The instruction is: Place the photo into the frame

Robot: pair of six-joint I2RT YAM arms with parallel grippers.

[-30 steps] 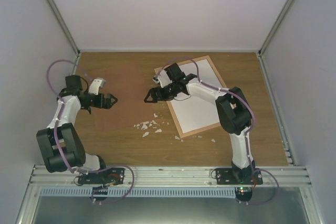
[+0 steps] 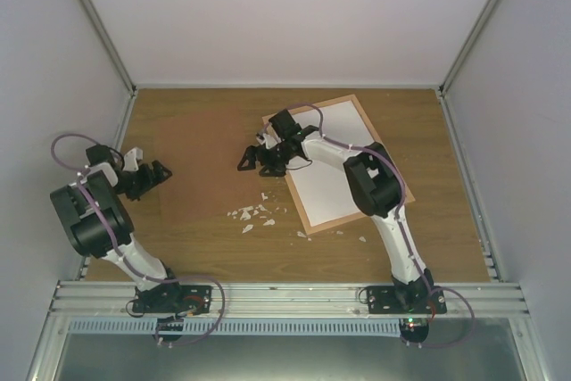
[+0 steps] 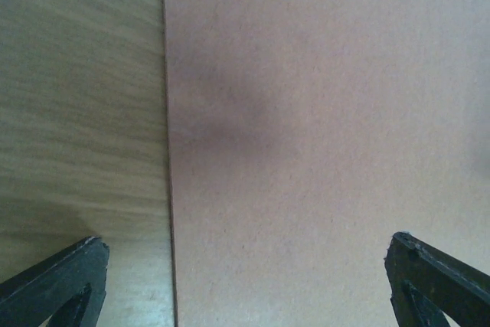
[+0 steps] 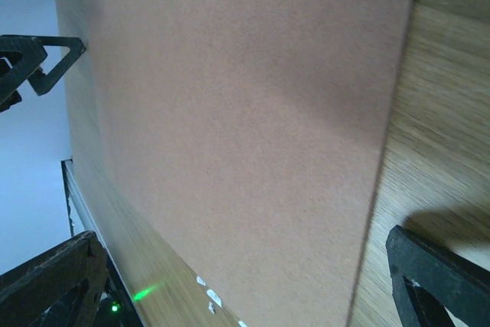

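Observation:
A flat brown board (image 2: 205,167) lies on the left part of the table in the top view; I cannot tell whether it is the photo's back or a backing panel. My left gripper (image 2: 161,172) stands open at its left edge; in the left wrist view that edge of the board (image 3: 306,112) runs between the spread fingers. At the right edge my right gripper (image 2: 247,159) is open too, the board's edge (image 4: 306,151) passing between its fingers. The wooden frame (image 2: 314,226) with a white inside (image 2: 335,194) lies tilted to the right, partly under my right arm.
Several white scraps (image 2: 248,214) are scattered on the table near the board's lower right corner and below the frame. Bare table (image 2: 437,211) shows at the right, and walls close in the far, left and right sides.
My left gripper has moved left from over the board to its left edge and lower. The right gripper has shifted slightly left and down at the right edge. The board and frame have not moved.

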